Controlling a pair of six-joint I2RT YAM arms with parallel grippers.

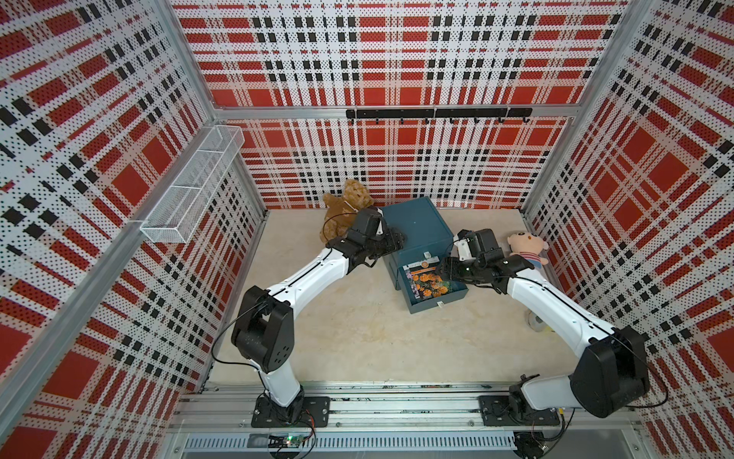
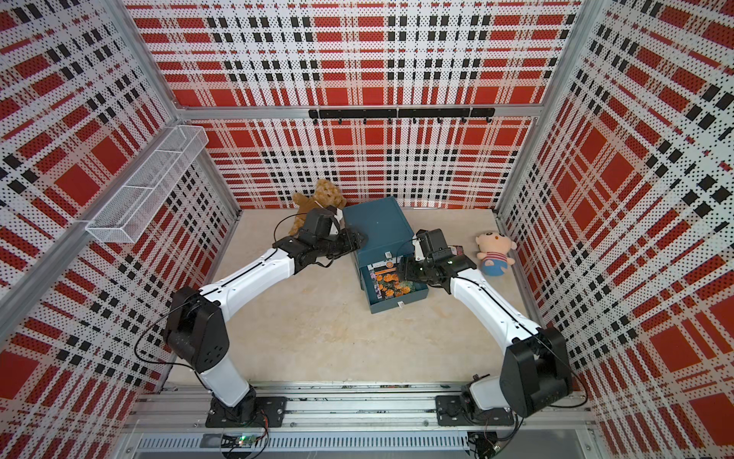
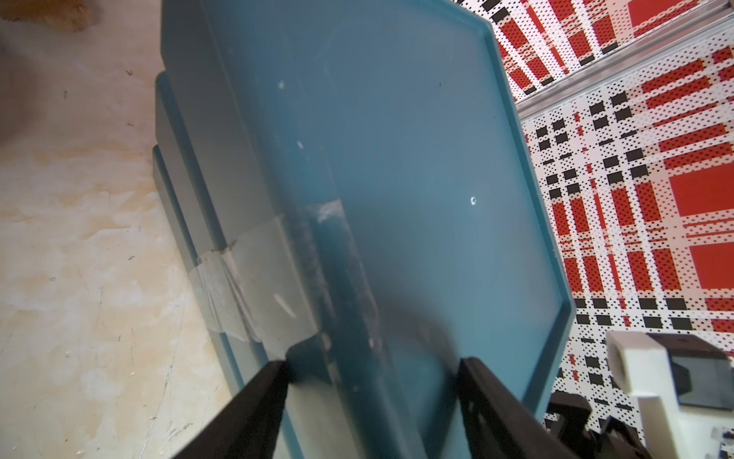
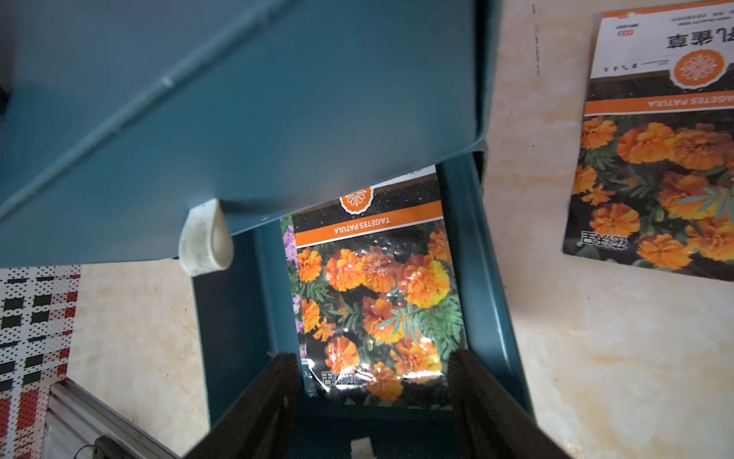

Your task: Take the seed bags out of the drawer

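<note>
A teal drawer cabinet (image 1: 415, 220) has its lower drawer (image 2: 399, 302) pulled out, with marigold seed bags (image 4: 374, 306) inside. My left gripper is at the cabinet's left edge, fingers either side of its corner; whether they clamp it I cannot tell. My right gripper hangs over the drawer, open, with nothing between its fingers and the top bag below it. Another seed bag (image 4: 650, 183) lies on the table beside the drawer.
A brown teddy bear (image 1: 336, 222) sits behind my left gripper, and a pink doll (image 2: 495, 252) lies at the right. The front and left of the table are clear.
</note>
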